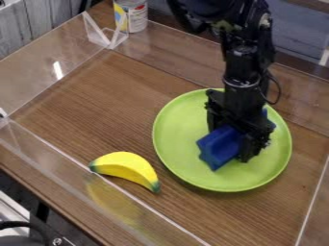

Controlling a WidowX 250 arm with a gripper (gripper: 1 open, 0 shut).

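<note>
The black robot gripper (234, 125) reaches down from the top over a light green plate (178, 135), its fingers around or just on a dark blue block (216, 150) that rests on the plate. Whether the fingers are shut on the block is hard to tell. A yellow toy banana (126, 167) lies on the wooden table to the lower left of the plate.
A can (130, 13) and a clear plastic piece (106, 35) stand at the back left. Apart from the banana, the wooden table (103, 96) is clear left of the plate. Clear walls edge the left side.
</note>
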